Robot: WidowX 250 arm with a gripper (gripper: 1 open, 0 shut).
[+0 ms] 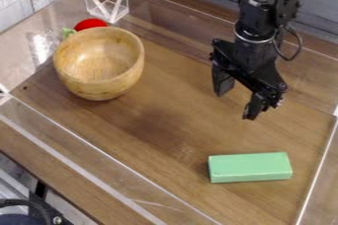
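The black robot gripper (246,89) hangs over the right half of the wooden tray floor, open, with its fingers pointing down. A wooden bowl (98,69) sits at the left, a red round object with a green part (90,27) behind it. A mint-green rectangular block (250,167) lies near the front right, apart from the gripper and below it in the view.
A clear, V-shaped plastic piece (111,2) is at the back left. Raised edges (79,160) border the work surface. The middle of the wooden floor is clear.
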